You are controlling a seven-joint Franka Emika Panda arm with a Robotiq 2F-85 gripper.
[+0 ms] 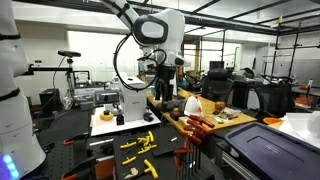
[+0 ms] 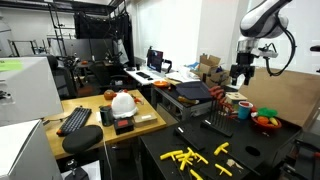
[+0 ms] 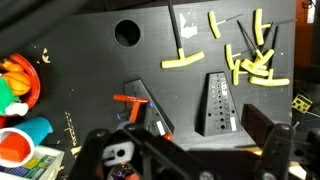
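My gripper hangs open above the black table, with nothing between its fingers. Several yellow T-handled tools [image 3: 262, 72] lie loose at the upper right of the wrist view; another yellow T-handle [image 3: 182, 61] lies near the top middle. Below these sits a dark block with a row of holes [image 3: 216, 105]. Left of it, a red-handled tool [image 3: 131, 101] rests at a second grey block [image 3: 152, 116]. In exterior view 1 the gripper [image 1: 161, 98] stands high, beyond the loose yellow tools [image 1: 140, 146] and the red handles [image 1: 196, 126].
A red bowl with colourful items [image 2: 266, 122] and a blue cup [image 2: 244, 110] stand near the arm. A large dark tray [image 1: 268, 150] covers the right side in exterior view 1. Beyond the work surface is a wooden table [image 2: 145, 124] with assorted objects. Bare black surface surrounds the blocks.
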